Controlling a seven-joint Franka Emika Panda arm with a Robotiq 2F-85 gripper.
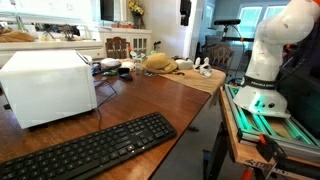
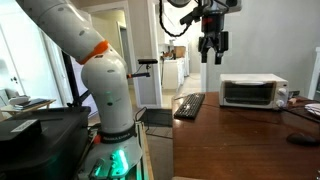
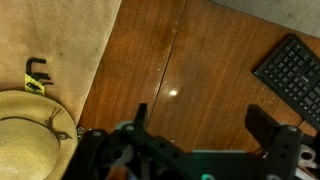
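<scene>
My gripper [image 2: 207,47] hangs high above the wooden table [image 2: 215,150]. In the wrist view its two black fingers stand wide apart, with only bare tabletop between them, so it is open and holding nothing. A black keyboard [image 1: 95,148] lies along the table's near edge in exterior view 1, and its end shows at the right of the wrist view. Beyond it is a white toaster oven [image 2: 248,91], its glass door facing exterior view 2. A straw hat [image 3: 28,150] rests at the lower left of the wrist view, beside a black hex key [image 3: 37,74] with a yellow tag.
Cables and small dark items [image 1: 124,73] lie beyond the oven. A dark object [image 2: 303,138] sits at the table's right edge in exterior view 2. Much of the central tabletop is clear. A black surface [image 2: 38,140] stands beside the arm's base [image 2: 112,158].
</scene>
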